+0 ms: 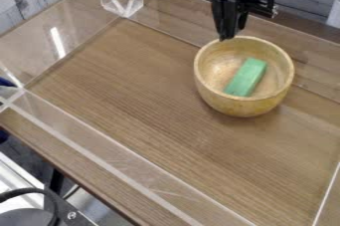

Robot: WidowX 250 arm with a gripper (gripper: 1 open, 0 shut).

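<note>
A tan round bowl stands on the wooden table at the upper right, with a green block lying inside it. My black gripper hangs from the top of the view just above the bowl's back rim. Its narrow fingers point down; whether they are apart or closed is hard to make out, and nothing clearly shows held.
Clear plastic edging shows at the back left and along the left side. A black curved part sits at the lower left corner. The middle and front of the wooden table are clear.
</note>
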